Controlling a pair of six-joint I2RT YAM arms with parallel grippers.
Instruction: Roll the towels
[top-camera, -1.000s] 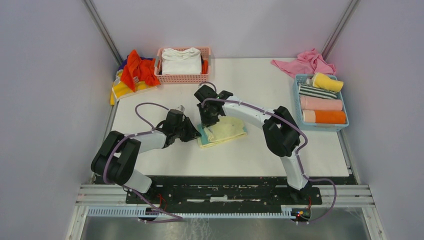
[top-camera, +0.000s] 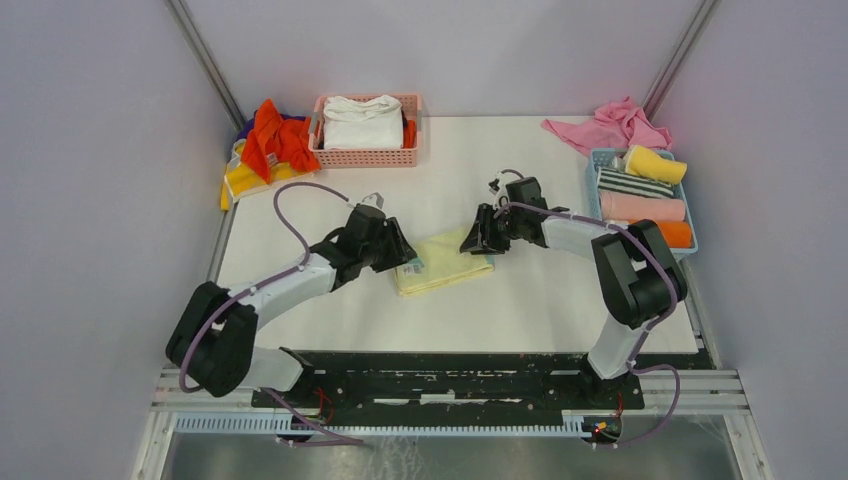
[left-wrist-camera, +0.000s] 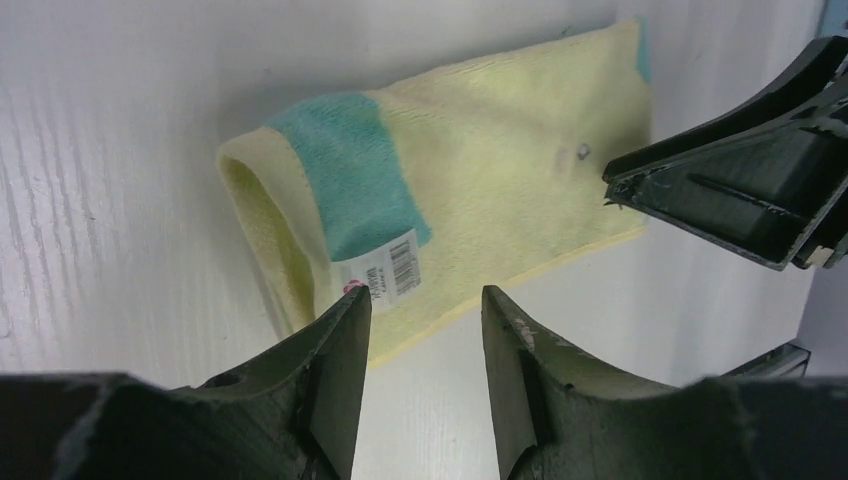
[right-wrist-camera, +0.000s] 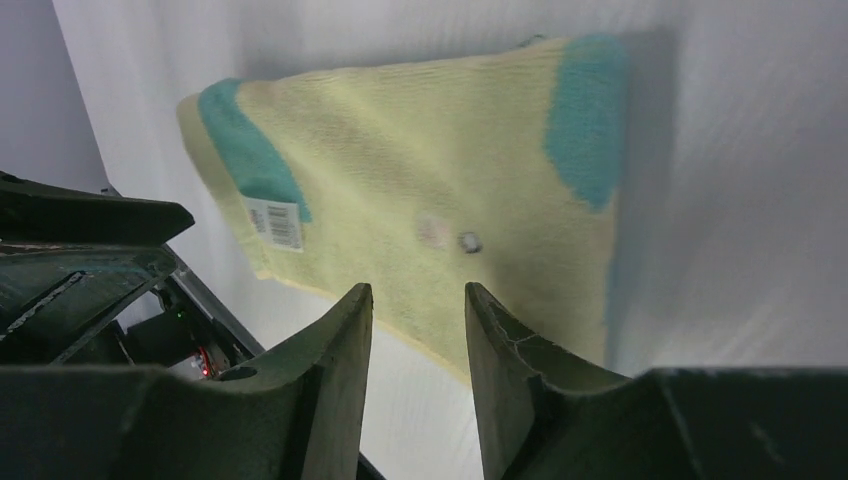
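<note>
A pale yellow towel (top-camera: 440, 265) with teal end bands lies folded flat on the table, its white label (left-wrist-camera: 388, 269) near the left end. My left gripper (top-camera: 399, 258) hangs over that left end, open, with nothing between its fingers. Above the towel's right end is my right gripper (top-camera: 475, 246); its fingers (right-wrist-camera: 342, 370) stand part open and apart, with no cloth gripped between them. In the right wrist view a teal band (right-wrist-camera: 588, 120) shows along the far right edge of the towel.
Rolled towels fill a light blue basket (top-camera: 647, 256) at the right. At the back left stands a pink basket (top-camera: 368, 158) with a white towel, beside a heap of orange and yellow cloth (top-camera: 277, 145). A pink cloth (top-camera: 622, 125) lies at the back right. The front of the table is clear.
My right gripper has moved rightward from the towel's left end to its right end. The left gripper came in over the left end. The left flap now lies flatter, label showing.
</note>
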